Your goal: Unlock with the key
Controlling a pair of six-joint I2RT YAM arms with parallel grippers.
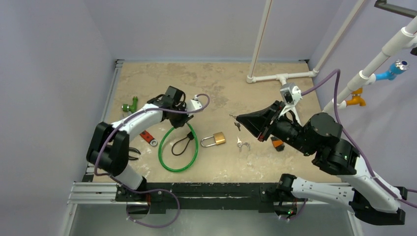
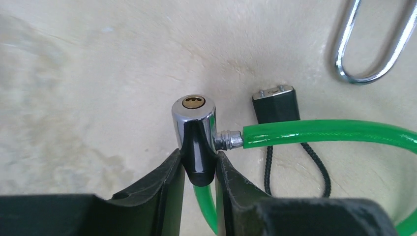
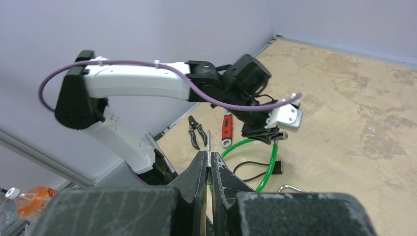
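In the left wrist view a chrome lock body [image 2: 193,128] with a brass keyhole [image 2: 193,102] on top sits between the fingertips of my left gripper, joined to the green cable [image 2: 324,132]. Whether the fingers grip it firmly is hard to tell. My right gripper is shut on a thin upright metal piece, apparently a key [image 3: 208,145], held above the table to the right of the left arm.
A brass padlock [image 1: 219,138], loose keys [image 1: 240,145], a red-handled wrench and a black cable loop [image 1: 181,147] lie on the table [image 1: 221,88]. White pipes [image 1: 268,78] stand at the back right.
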